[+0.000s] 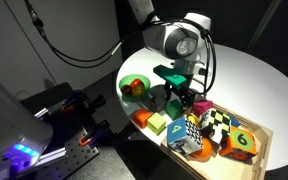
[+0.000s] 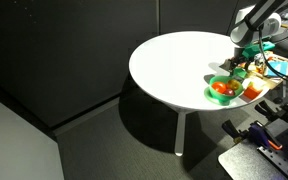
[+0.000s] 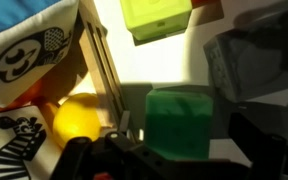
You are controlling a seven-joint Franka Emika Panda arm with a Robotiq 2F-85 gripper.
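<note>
My gripper stands open low over a green block (image 3: 178,124), which shows between its two dark fingers in the wrist view. From the first exterior view the same green block (image 1: 173,107) is partly covered by the gripper (image 1: 177,101). Whether the fingers touch the block I cannot tell. A yellow-green block (image 3: 156,14) lies close by, and a dark block (image 3: 252,60) sits on the other side in the wrist view.
Beside the blocks lies a wooden tray (image 1: 250,168) holding several toys, among them a patterned cube (image 1: 180,134) and an orange block (image 1: 241,144). A green bowl (image 1: 147,82) with red and other round things stands to the left. An orange block (image 1: 141,117) lies near the table's edge.
</note>
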